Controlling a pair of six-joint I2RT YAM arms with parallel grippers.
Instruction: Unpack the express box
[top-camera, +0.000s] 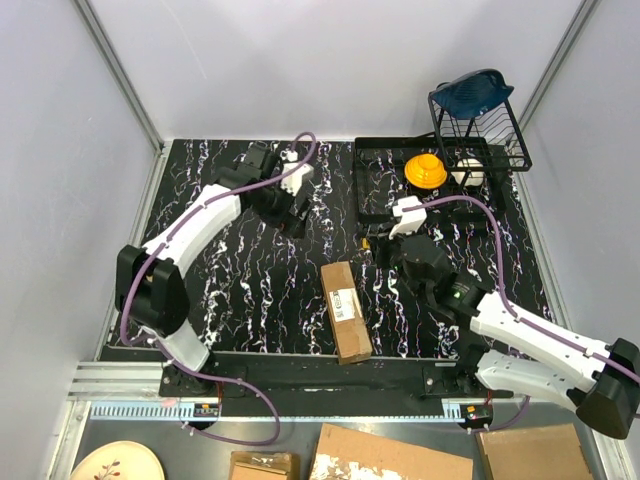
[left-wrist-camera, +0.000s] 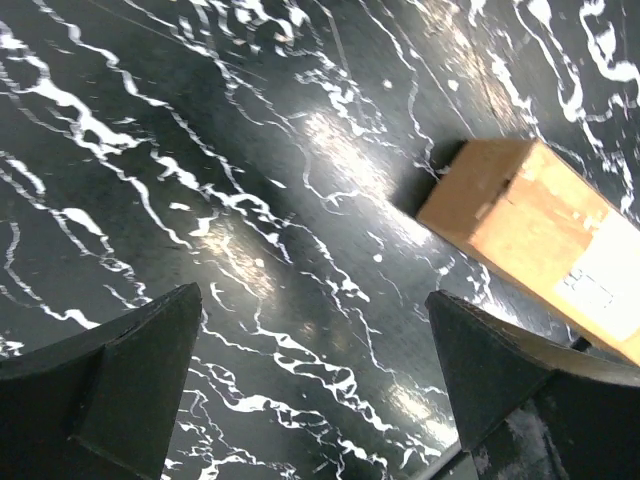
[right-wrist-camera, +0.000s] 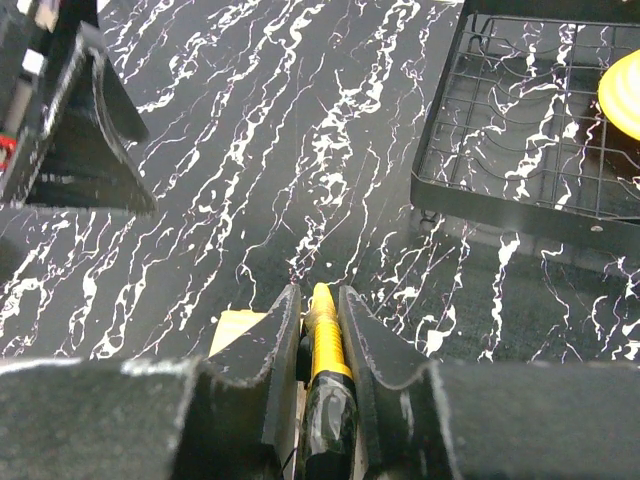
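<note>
A long taped cardboard box (top-camera: 345, 325) with a white label lies on the marble table; the left wrist view shows its end (left-wrist-camera: 525, 215) at the right. My left gripper (top-camera: 293, 222) is open above the table, up and left of the box, empty between its fingers. My right gripper (top-camera: 376, 245) hovers by the box's far end, shut on a slim yellow-and-black tool (right-wrist-camera: 328, 345), probably a box cutter; its tip points forward. In the right wrist view a piece of the box shows behind the fingers.
A black dish rack (top-camera: 360, 175) with a yellow bowl (top-camera: 425, 172), a white item and a blue tray (top-camera: 472, 92) stands at the back right. The table's left part is mostly clear, partly under my left arm. Cardboard pieces lie beyond the front edge.
</note>
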